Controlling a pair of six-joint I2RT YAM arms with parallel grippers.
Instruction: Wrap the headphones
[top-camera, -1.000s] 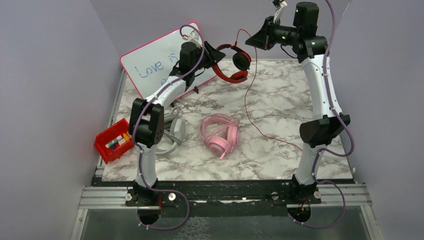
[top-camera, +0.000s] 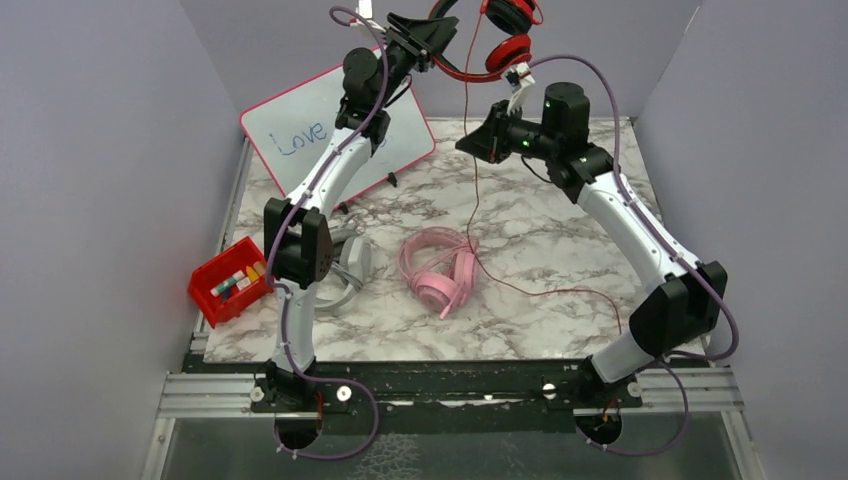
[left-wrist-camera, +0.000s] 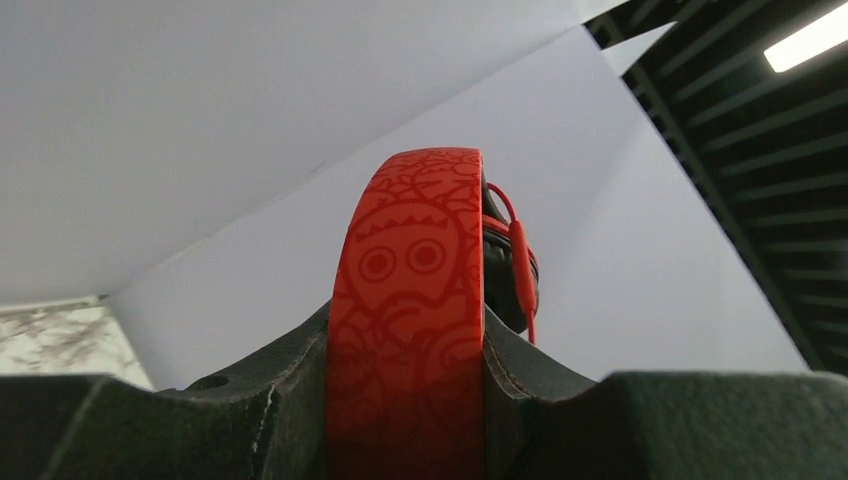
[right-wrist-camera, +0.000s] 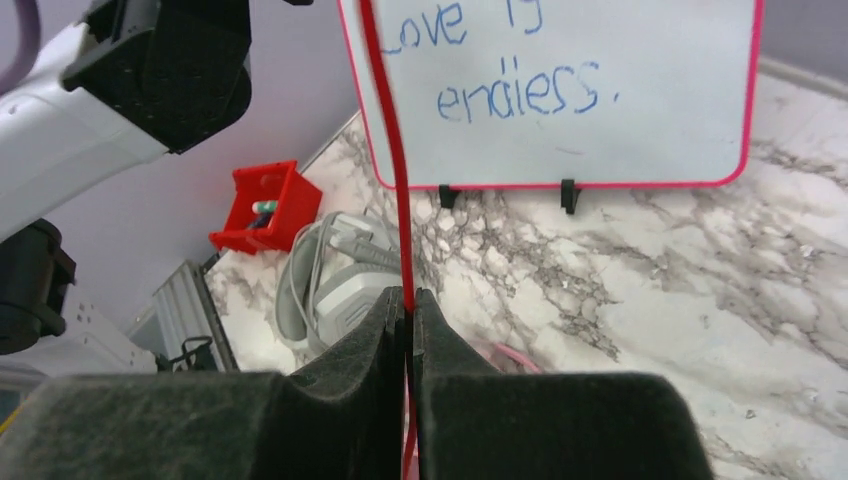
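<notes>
High at the back, my left gripper (top-camera: 430, 45) is shut on the red headband (left-wrist-camera: 405, 300) of the black-and-red headphones (top-camera: 510, 50), which hang in the air. Their thin red cable (top-camera: 474, 190) runs down to the table and off toward the front right. Below the headphones, my right gripper (top-camera: 470, 142) has its fingers close together at the cable, which passes vertically through or just in front of them in the right wrist view (right-wrist-camera: 405, 240); whether it is pinched is unclear.
Pink headphones (top-camera: 445, 285) lie mid-table, white headphones (top-camera: 355, 265) to their left. A red box (top-camera: 210, 285) of markers is at front left. A whiteboard (top-camera: 280, 130) stands at back left. The right of the marble table (top-camera: 560, 240) is otherwise clear.
My left gripper has lifted the headphones upward. My right gripper has come down and leftward, below them, along the cable.
</notes>
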